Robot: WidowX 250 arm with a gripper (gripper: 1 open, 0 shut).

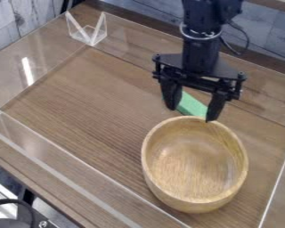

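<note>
My black gripper (199, 93) hangs at the upper middle, its two fingers spread apart just above a green block (191, 108). The block lies on the wooden table behind the rim of a round tan bowl (192, 175), which is empty and fills the lower right of the view. I cannot tell whether the fingers touch the block.
The left half of the table (74, 107) is mostly clear. A small clear plastic object (86, 29) stands at the back left. Raised edges border the table at the back and right.
</note>
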